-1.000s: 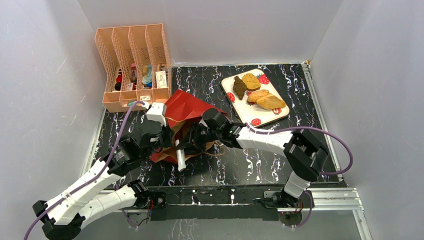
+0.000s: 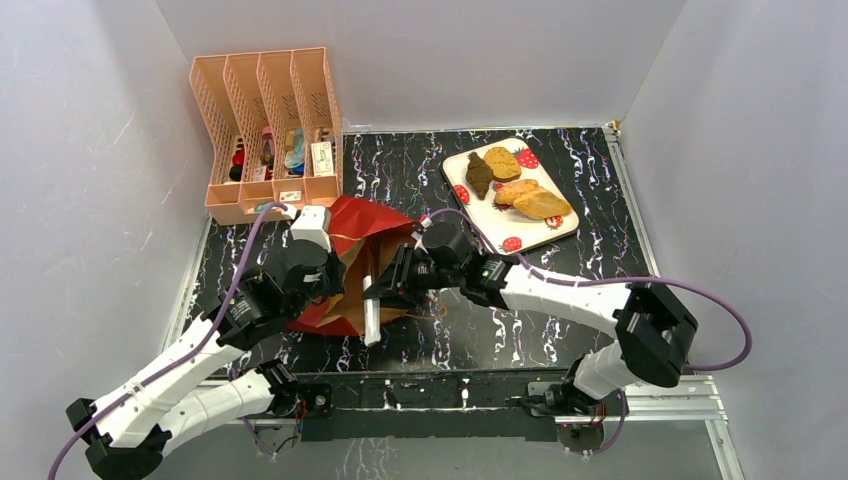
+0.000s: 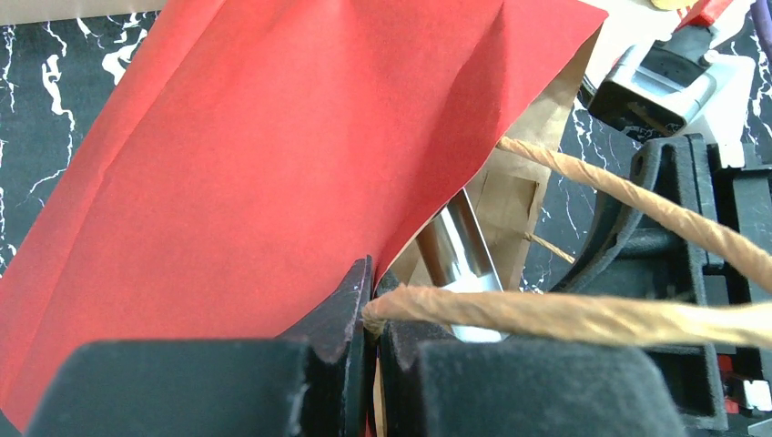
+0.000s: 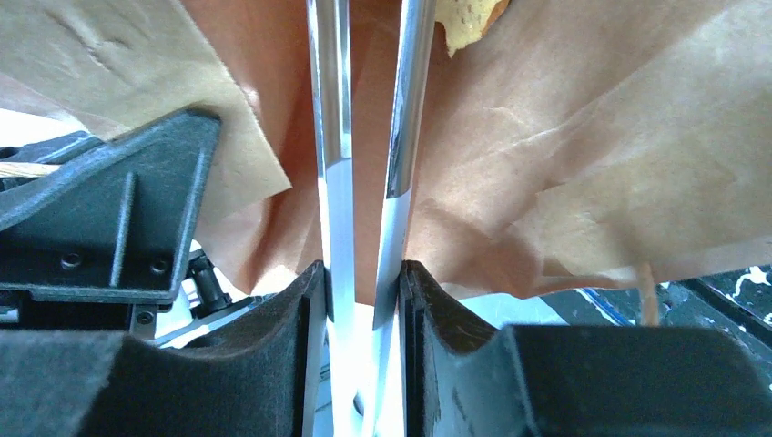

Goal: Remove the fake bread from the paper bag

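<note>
The red paper bag (image 2: 375, 217) lies at the middle left of the table, its brown inside showing at the mouth. In the left wrist view my left gripper is shut on the bag's thin edge, beside a twisted paper handle (image 3: 637, 196). My right gripper is shut around the white handles of metal tongs (image 4: 330, 109), with a gap between the tong arms. The tongs reach into the bag; their tips lie beyond the right wrist view. Beside them, at that view's top edge, part of a yellowish bread piece (image 4: 467, 20) shows.
A strawberry-patterned tray (image 2: 482, 228) at the back right bears several bread pieces (image 2: 541, 204). The orange divided organizer (image 2: 292, 62) stands at the back left with small items in it. Dark tabletop (image 2: 480, 325) is free at front right.
My right arm's elbow has swung right and toward the front, and the tongs have shifted slightly right. The bag's mouth shows wider. My left arm has stayed almost still.
</note>
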